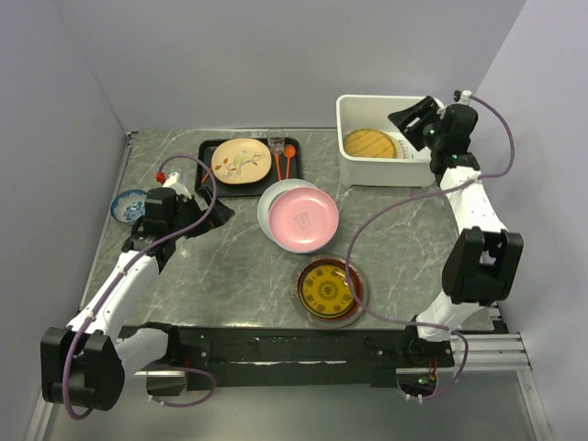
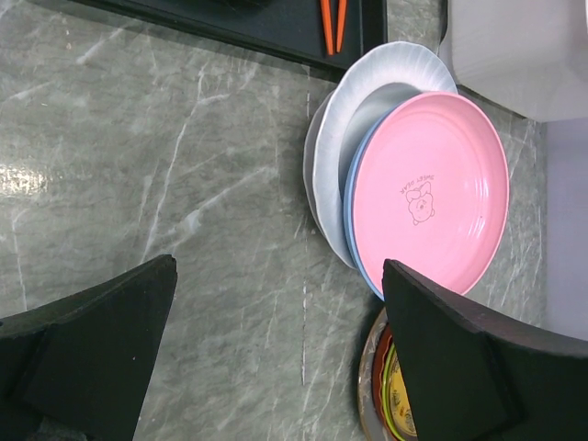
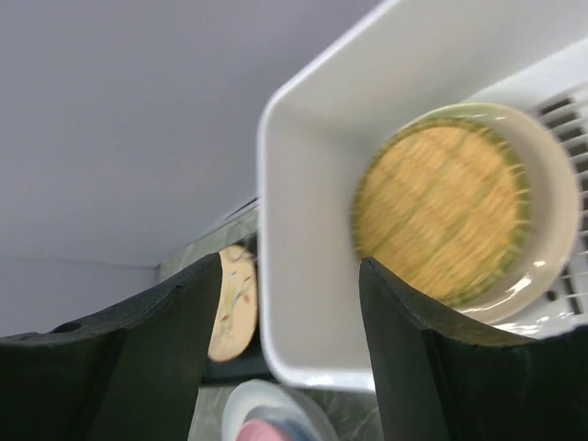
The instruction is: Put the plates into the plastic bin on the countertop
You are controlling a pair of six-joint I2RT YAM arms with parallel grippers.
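Note:
A yellow-brown plate (image 1: 369,143) lies inside the white plastic bin (image 1: 346,167) at the back right, near its left wall; the right wrist view shows the plate (image 3: 446,207) resting in a larger pale dish (image 3: 551,216). Above the bin's right side, my right gripper (image 1: 411,123) is open and empty. On the counter, a pink plate (image 1: 303,220) tops a blue-rimmed one and overlaps a white scalloped plate (image 1: 272,195). Nearer the front sits a stack with a yellow patterned plate (image 1: 327,290). My left gripper (image 1: 217,206) stands open over bare counter, left of the pink plate.
A black tray (image 1: 241,189) at the back holds a bird-patterned plate (image 1: 241,161), a glass (image 1: 276,141) and orange utensils (image 1: 289,152). Beside the left arm is a blue-and-white dish (image 1: 129,206). Bare counter (image 1: 243,276) lies left of the front stack.

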